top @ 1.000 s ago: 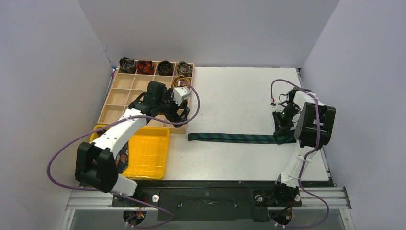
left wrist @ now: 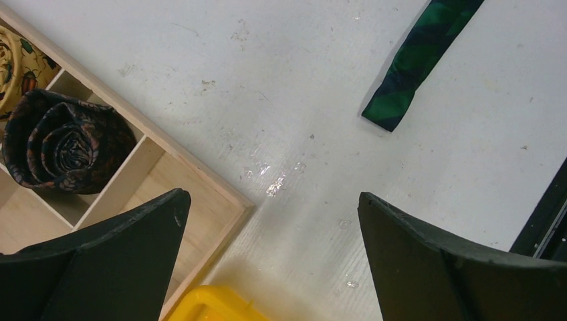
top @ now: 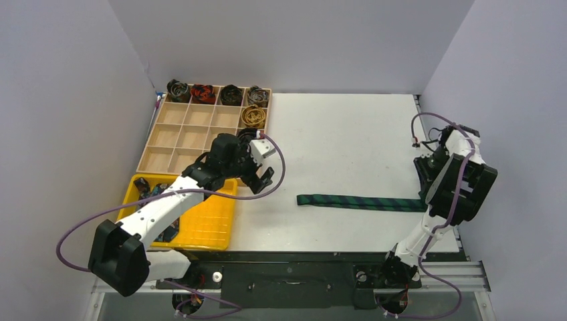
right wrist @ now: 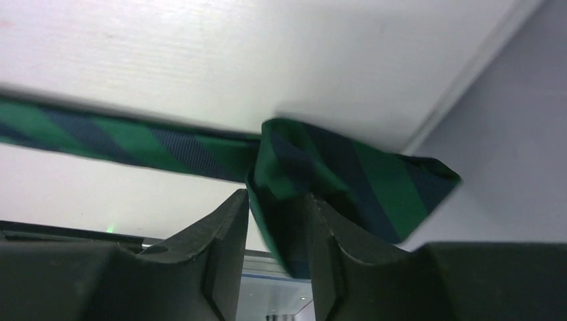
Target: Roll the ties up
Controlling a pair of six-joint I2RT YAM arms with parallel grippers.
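A green and navy tie (top: 361, 202) lies flat and stretched out across the front half of the table. Its narrow end shows at the top of the left wrist view, where the tie (left wrist: 421, 63) is clear of my left gripper. That gripper stands wide open and empty. At the table's right edge, the right gripper is at the tie's other end. There the tie (right wrist: 294, 167) is bunched up and blurred in the gap between the slightly parted fingers. Whether they pinch it I cannot tell.
A wooden compartment box (top: 162, 136) at the back left holds several rolled ties, one of them dark and patterned (left wrist: 67, 144). The yellow bin (top: 207, 224) in front has unrolled ties inside. Free table lies behind the green tie; the right wall is close.
The green tie has slid to the right along with my right gripper. My left gripper has shifted slightly right and forward, towards the table's front edge.
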